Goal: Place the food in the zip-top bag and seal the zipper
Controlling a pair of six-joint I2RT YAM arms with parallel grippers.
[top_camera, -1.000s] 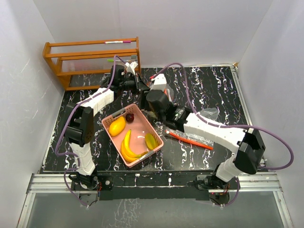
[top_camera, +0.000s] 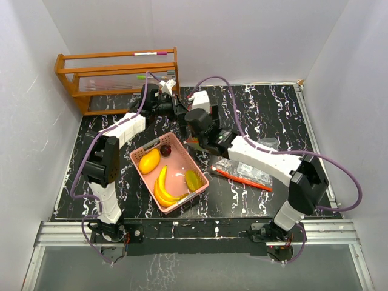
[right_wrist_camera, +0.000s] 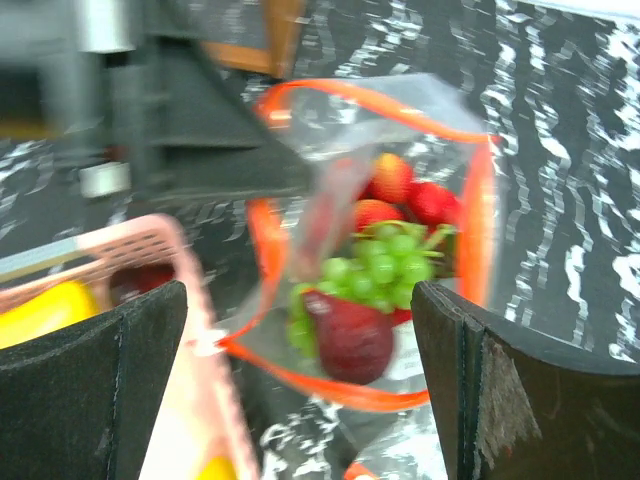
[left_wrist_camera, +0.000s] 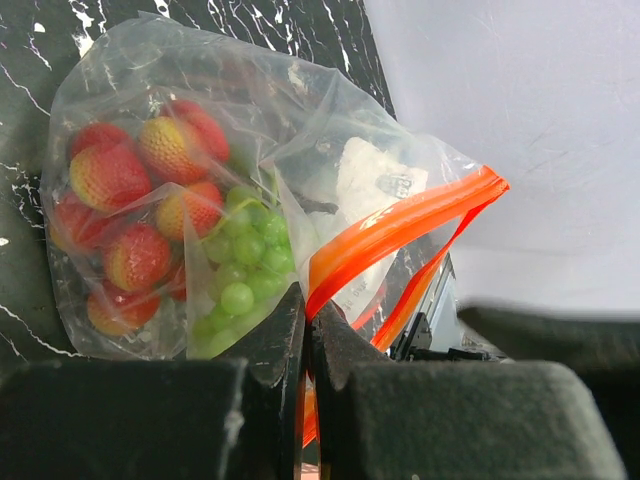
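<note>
A clear zip bag point(left_wrist_camera: 250, 60) with an orange zipper rim point(left_wrist_camera: 400, 235) stands with its mouth open. Inside are several red-yellow fruits point(left_wrist_camera: 135, 255), green grapes point(left_wrist_camera: 245, 255) and, by the mouth, a dark red fruit point(right_wrist_camera: 352, 338). My left gripper is shut on the orange rim, pinching it at one side. Over the bag's mouth my right gripper is open, its two fingers wide apart and nothing held. From the top, the arms mostly hide this bag. A pink basket point(top_camera: 139, 174) holds a mango point(top_camera: 149, 161), bananas point(top_camera: 162, 188), a plum point(top_camera: 165, 150) and a green-yellow fruit point(top_camera: 193, 180).
Another clear bag with an orange-red zipper point(top_camera: 242, 179) lies flat right of the basket. A wooden rack point(top_camera: 77, 94) stands at the back left. The dark marbled table is free at the back right point(top_camera: 273, 112).
The left arm and the basket's contents look unmoved.
</note>
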